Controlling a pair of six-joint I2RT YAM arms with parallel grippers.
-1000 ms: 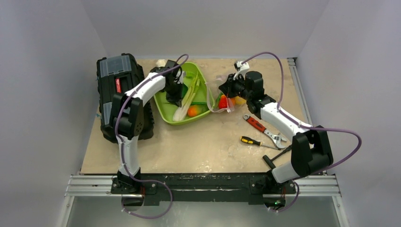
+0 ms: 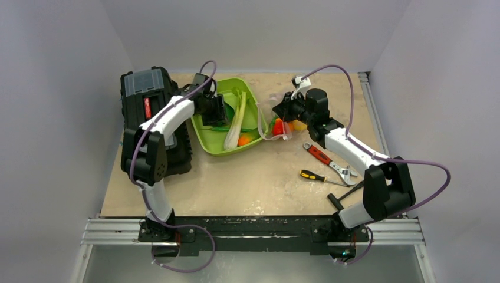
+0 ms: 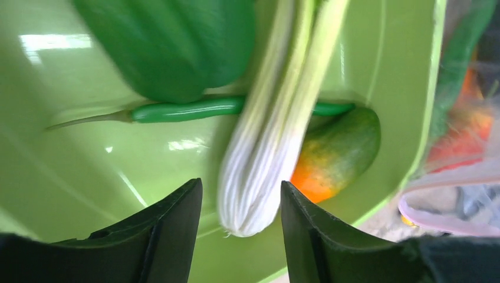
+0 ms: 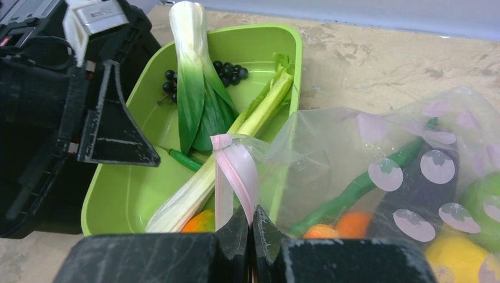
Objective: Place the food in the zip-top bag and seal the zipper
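Observation:
A clear zip top bag (image 4: pixel 354 159) with pink edging stands beside the bin; a long green pepper, an eggplant, orange items and a yellow one show inside. My right gripper is shut on the bag's pink edge (image 4: pixel 239 171). In the green bin (image 2: pixel 203 138) lie a celery stalk (image 3: pixel 265 135), a thin green chili (image 3: pixel 188 109), an orange-green mango (image 3: pixel 336 156) half under the celery, dark grapes (image 4: pixel 230 72) and a leafy white-stemmed vegetable (image 4: pixel 191 53). Over the bin, my left gripper stands open, nothing between its fingers.
A black toolbox (image 2: pixel 144 88) flanks the bin on the left. A wrench (image 2: pixel 330 162), a screwdriver (image 2: pixel 321 178) and a hammer (image 2: pixel 339 200) lie at the right front. The front middle of the table is clear.
The celery's white end swung right over the mango. My left gripper drew away left from the celery. The right arm stayed still.

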